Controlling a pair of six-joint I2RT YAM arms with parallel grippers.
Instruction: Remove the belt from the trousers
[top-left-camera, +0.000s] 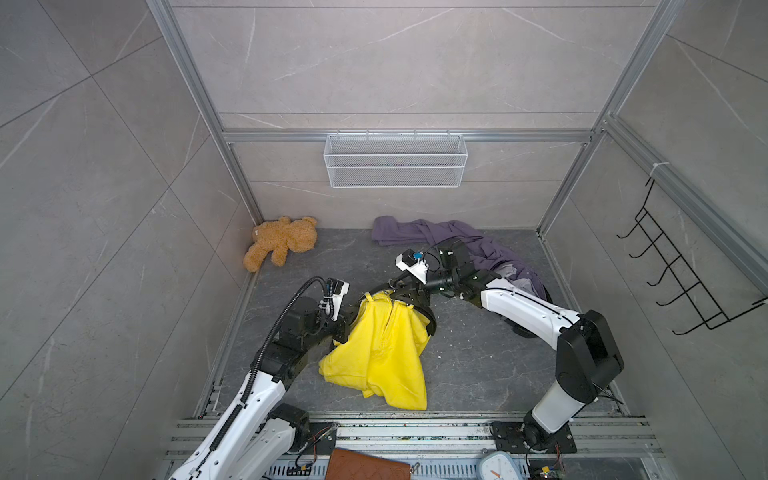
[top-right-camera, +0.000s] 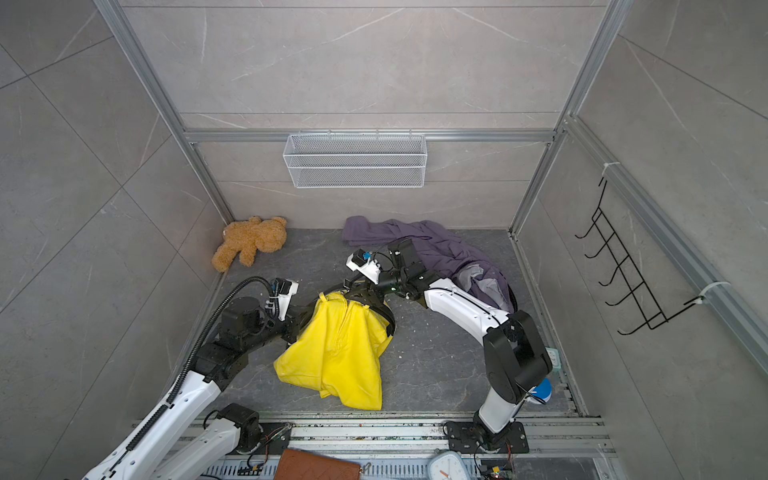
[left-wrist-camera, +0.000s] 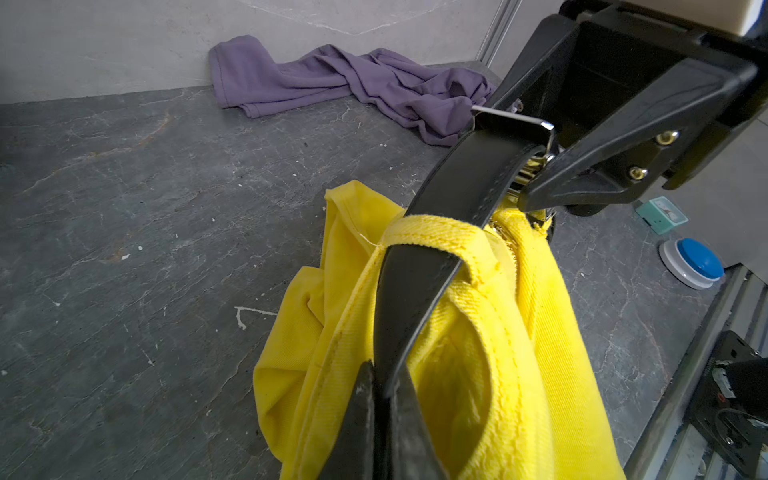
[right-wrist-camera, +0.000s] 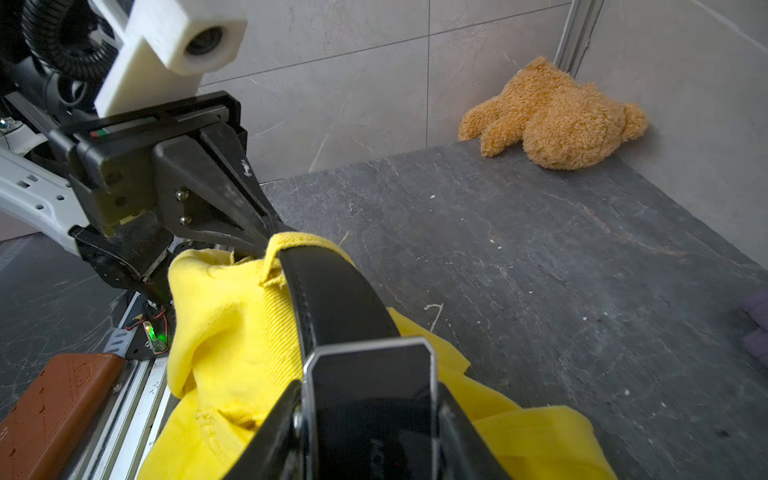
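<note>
Bunched yellow trousers (top-left-camera: 376, 352) hang between my arms at the front of the floor. A black leather belt (left-wrist-camera: 424, 288) runs through a yellow loop (left-wrist-camera: 432, 232). My left gripper is shut at the belt's near end, the strap leading into its fingertips. My right gripper is at the belt's metal-rimmed buckle (right-wrist-camera: 369, 347), which fills the space over its fingers in the right wrist view; whether it is shut on it is hard to tell.
A teddy bear (top-left-camera: 280, 238) lies back left, purple clothing (top-left-camera: 432, 236) along the back and right. A white wire basket (top-left-camera: 395, 160) hangs on the back wall, black hooks (top-left-camera: 680, 280) on the right wall. Bare floor lies left and right of the trousers.
</note>
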